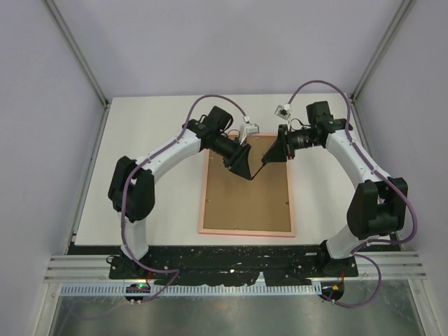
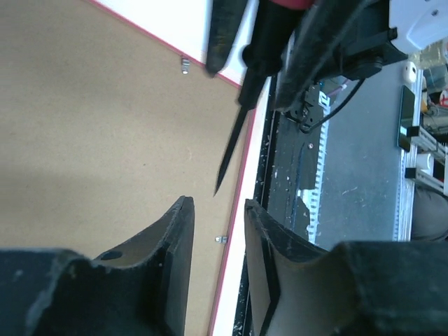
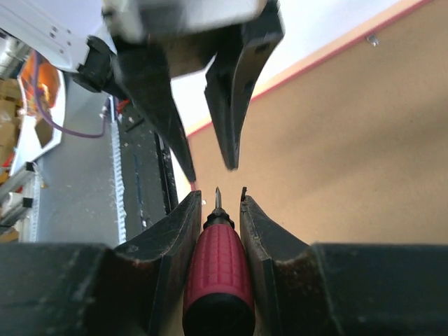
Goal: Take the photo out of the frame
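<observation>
The picture frame (image 1: pixel 245 203) lies face down, its brown backing (image 2: pixel 105 140) up and a pinkish rim around it. Above the backing, my right gripper is shut on the red handle of a screwdriver (image 3: pixel 218 269). Its thin dark shaft (image 2: pixel 229 155) points down toward my left gripper. That gripper stands part open, with a gap between its fingers and nothing held there. The shaft's tip shows just beyond this gap in the left wrist view; whether it touches either finger I cannot tell. The photo is out of sight.
Small metal tabs, such as the one by the rim (image 2: pixel 222 239), sit along the backing's edge. White table (image 1: pixel 147 210) is free left and right of the frame. Both arms crowd together over the frame's upper half.
</observation>
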